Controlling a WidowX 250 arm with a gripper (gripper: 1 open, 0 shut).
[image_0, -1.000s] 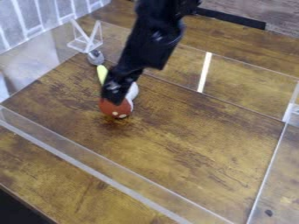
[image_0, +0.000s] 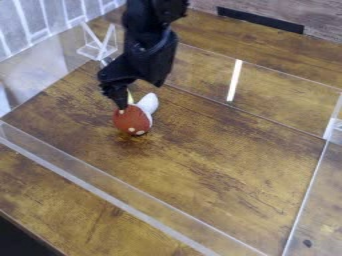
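Note:
The dark robot gripper (image_0: 123, 88) hangs over the left-middle of the wooden surface, open, its arm coming from the top centre. Just below it lies a red toy with white spots (image_0: 131, 121), like a mushroom, with a white part (image_0: 150, 104) reaching up to the right. A bit of pale yellow shows behind the red piece, partly hidden, and I cannot tell whether the fingers touch it.
Clear plastic walls border the wooden area (image_0: 234, 165) at front, right and back. A white wire object (image_0: 100, 42) stands at the upper left, beside a white slatted rail. The middle and right are clear.
The gripper and arm have moved left and up from over the red toy, uncovering more of it. The toy shows little visible movement.

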